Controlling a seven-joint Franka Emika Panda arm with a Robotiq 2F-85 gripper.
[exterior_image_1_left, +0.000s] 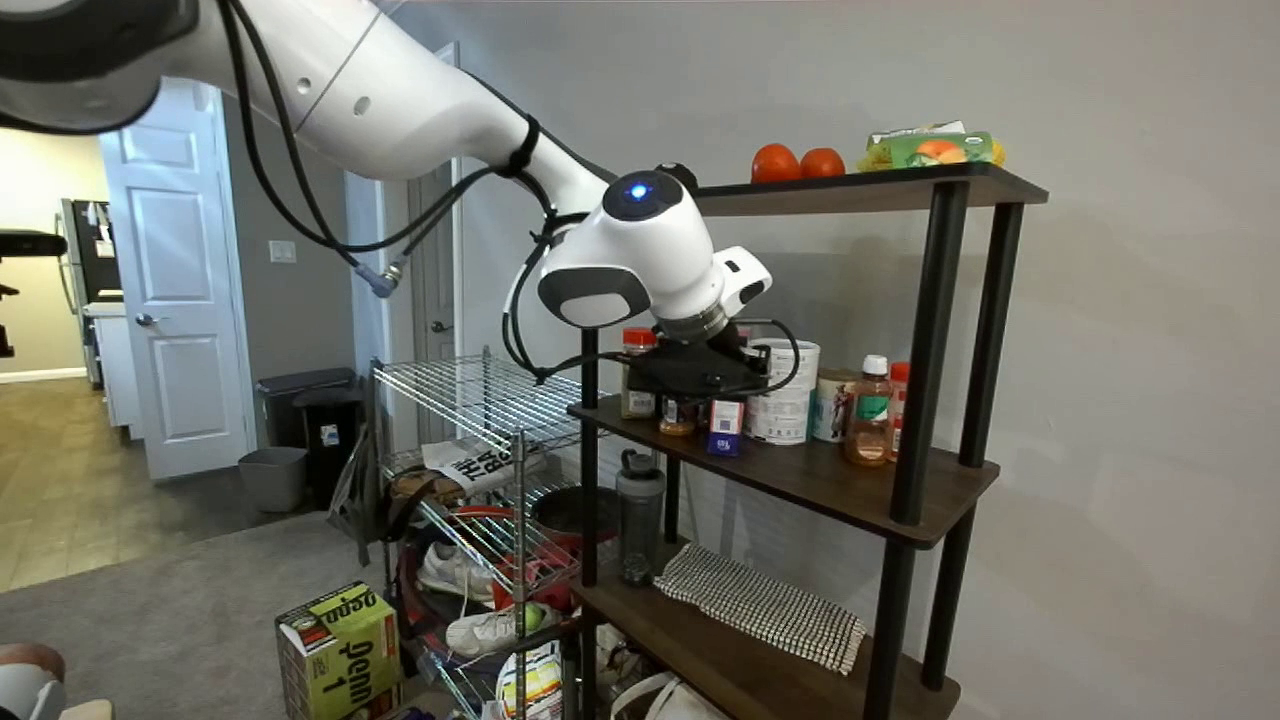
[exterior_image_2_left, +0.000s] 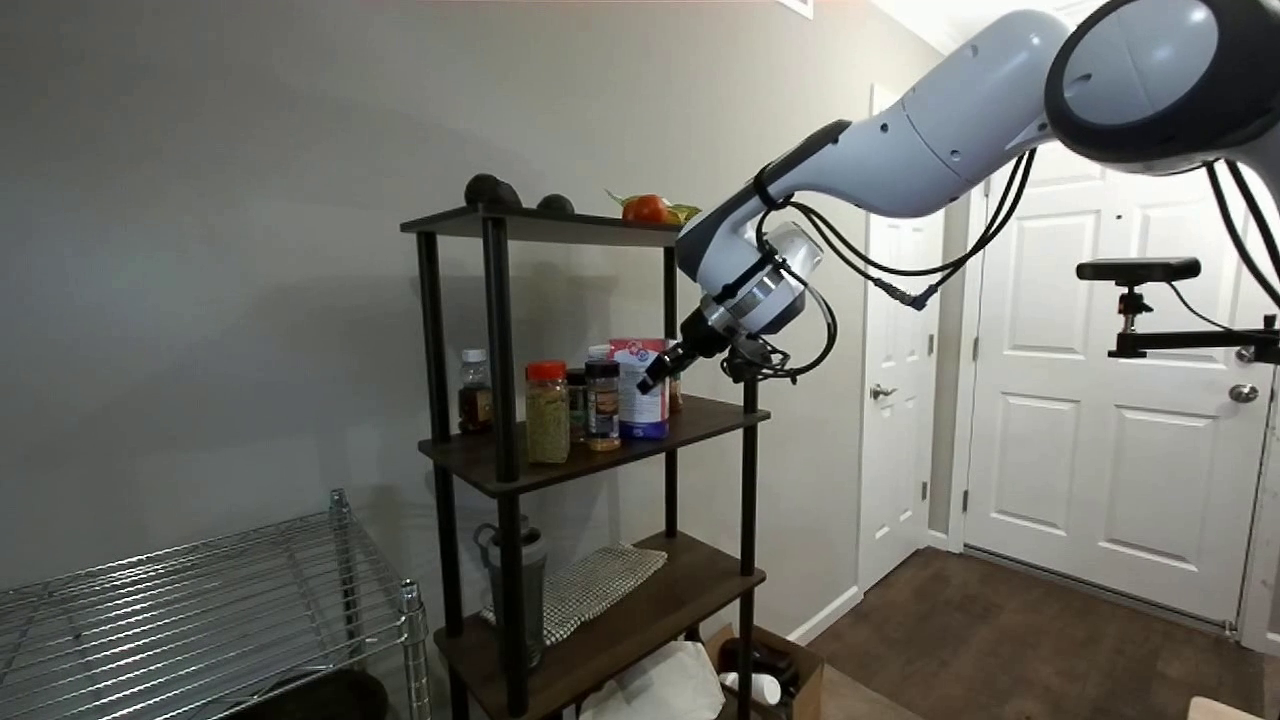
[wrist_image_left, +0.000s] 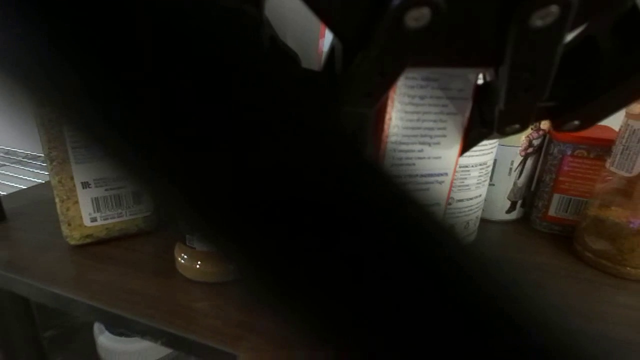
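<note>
A narrow white, red and blue box (exterior_image_2_left: 643, 414) stands at the front of the middle shelf; its blue base shows in the first exterior view. My gripper (exterior_image_2_left: 649, 382) reaches in from the open side, angled down, its black fingers at the box's upper part. In the wrist view the box (wrist_image_left: 423, 141) shows its printed side panel between the dark fingers, so the gripper is shut on it. A large black blur covers much of that view and hides the box's lower end. From the first exterior view, the gripper's dark body (exterior_image_1_left: 708, 366) hides the box's top.
Left of the box are a red-capped seasoning jar (exterior_image_2_left: 547, 414) and a dark-capped spice jar (exterior_image_2_left: 602, 406). A white tub (exterior_image_1_left: 780, 408), a can (exterior_image_1_left: 831, 406) and an amber bottle (exterior_image_1_left: 867, 420) stand to its right. Black posts (exterior_image_1_left: 924, 348) and the top shelf (exterior_image_1_left: 840, 196) bound the space.
</note>
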